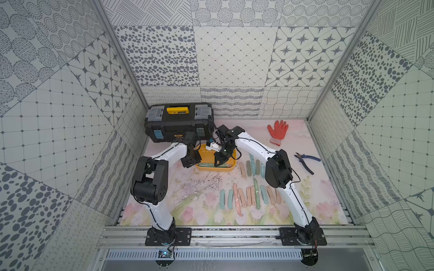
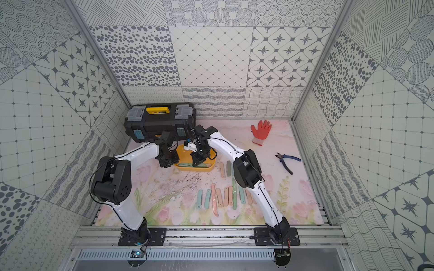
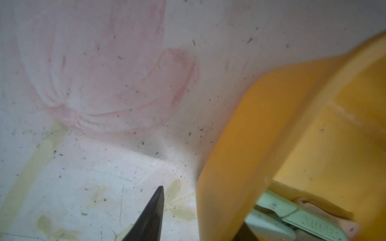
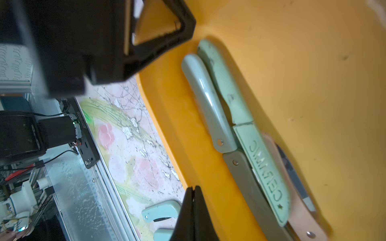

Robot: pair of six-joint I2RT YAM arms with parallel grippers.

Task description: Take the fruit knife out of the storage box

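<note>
The yellow storage box (image 1: 230,167) sits in front of the toolbox, holding several folded fruit knives, among them a mint knife marked CERAMIC (image 4: 261,168), a pale blue one (image 4: 209,100) and pink and grey ones, lying along its near wall. My left gripper (image 1: 195,160) is shut on the box's left rim, which runs between its fingers in the left wrist view. Over the box's front part hovers my right gripper, shut with nothing visible between its fingertips, close above the knives.
A black toolbox (image 1: 178,122) stands behind the box. Several loose knives (image 1: 239,198) lie in front and to the right. A red glove (image 1: 278,131) and pliers (image 1: 306,160) lie at the right.
</note>
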